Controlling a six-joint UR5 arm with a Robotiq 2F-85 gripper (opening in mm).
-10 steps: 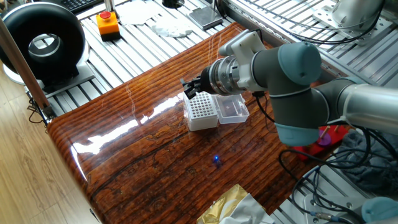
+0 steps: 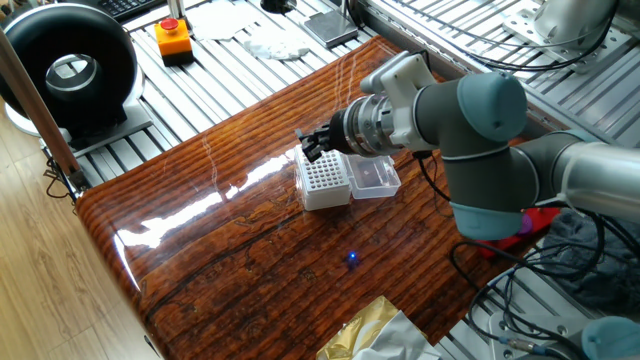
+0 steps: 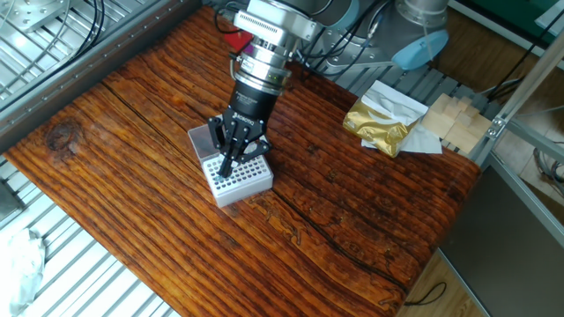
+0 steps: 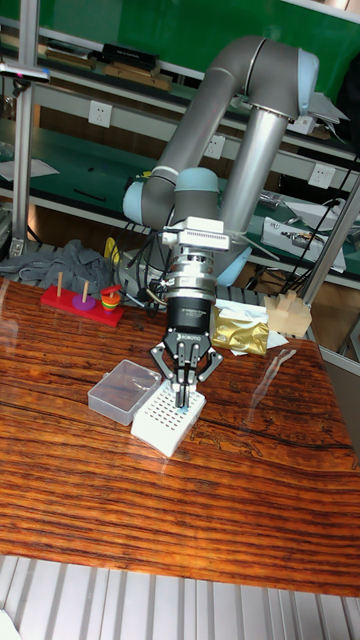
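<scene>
A white rack [image 2: 325, 182] with rows of small round holes rests on the glossy wooden table. My gripper [image 4: 186, 401] points down over this rack [image 4: 162, 427], its fingertips near the hole rows. In exterior view 3 the two fingers are drawn together while the linkages bulge outward, so the gripper looks shut. A small bluish spot shows by the tips; whether it is something held or part of the rack, I cannot tell. Against the rack's side lies a clear, open plastic lid [image 4: 125, 394]. Exterior view 2 shows the gripper [image 3: 224, 173] covering part of the holes.
A gold and white packet [image 3: 385, 119] lies near the table edge, with wooden blocks [image 3: 456, 121] beside it. A red stand with pegs [image 4: 83, 305] sits at the back. An orange emergency-stop box [image 2: 174, 42] is off the table. Much of the tabletop is clear.
The arm and gripper have shifted slightly to the right in exterior view 1. The rack and lid have stayed where they were.
</scene>
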